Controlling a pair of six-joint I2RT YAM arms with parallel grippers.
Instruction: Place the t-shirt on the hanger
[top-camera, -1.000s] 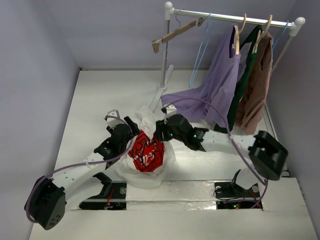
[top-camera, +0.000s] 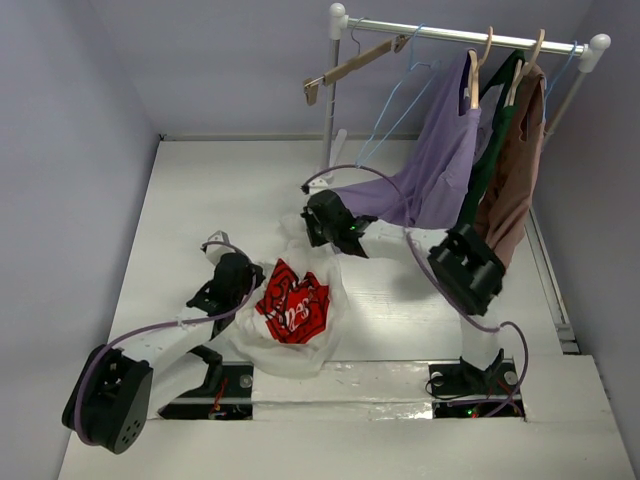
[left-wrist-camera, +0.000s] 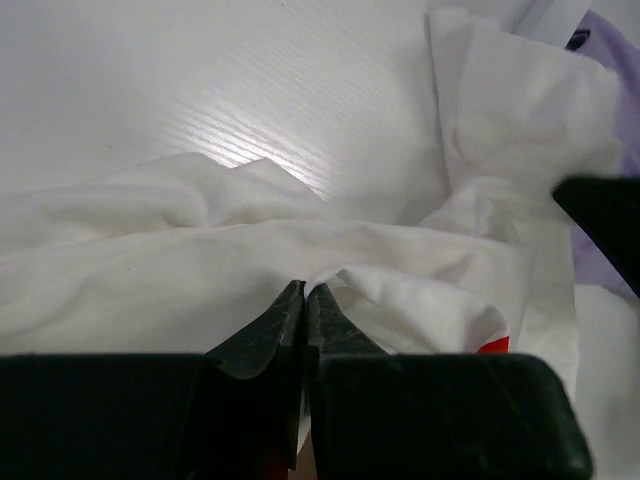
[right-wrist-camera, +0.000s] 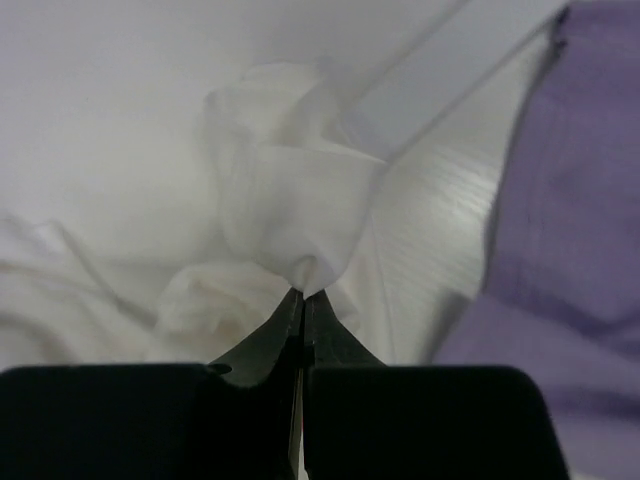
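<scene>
The white T-shirt with a red print lies bunched on the table between my arms. My left gripper is shut on white cloth at the shirt's left upper part. My right gripper is shut on a white fold at the shirt's upper end, seen blurred in the right wrist view. Above and behind it a light blue hanger hangs from the rail of the rack.
A purple garment, a green one and a brown one hang at the right. A clip hanger hangs at the rail's left. The table is bare at the back left.
My right gripper went from over the red print toward the back, to the shirt's upper end. My left gripper shifted slightly. The blue hanger swung out.
</scene>
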